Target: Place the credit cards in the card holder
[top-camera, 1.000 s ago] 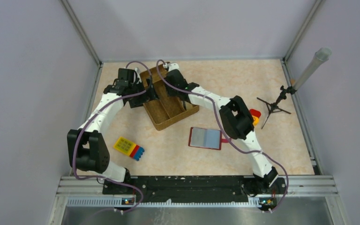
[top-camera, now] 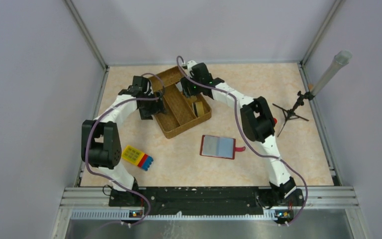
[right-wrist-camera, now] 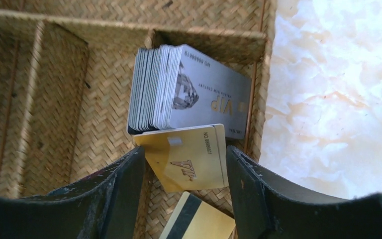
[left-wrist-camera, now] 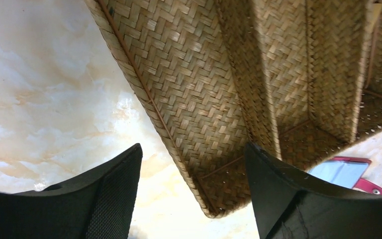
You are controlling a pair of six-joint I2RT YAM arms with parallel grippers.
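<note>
Silver VIP cards (right-wrist-camera: 206,92) stand in a stack in a compartment of the woven basket (left-wrist-camera: 144,94). Against their near side lean gold cards (right-wrist-camera: 189,154), and another gold card with a dark stripe (right-wrist-camera: 199,219) lies closer to the wrist camera. My right gripper is open over the leaning gold cards, one finger by each side edge. At the basket's left side, my left gripper stands open above the rim with nothing between its fingers. The red-edged card holder (top-camera: 218,147) lies open on the table, its clear pages showing.
A yellow, red and blue toy (top-camera: 137,157) lies at the front left. A tripod stand (top-camera: 293,112) is at the right, with a small red thing (top-camera: 275,121) partly hidden behind the right arm. Around the card holder the table is clear.
My left arm has shifted slightly right and toward the front. My right gripper moved right and back, uncovering gold cards.
</note>
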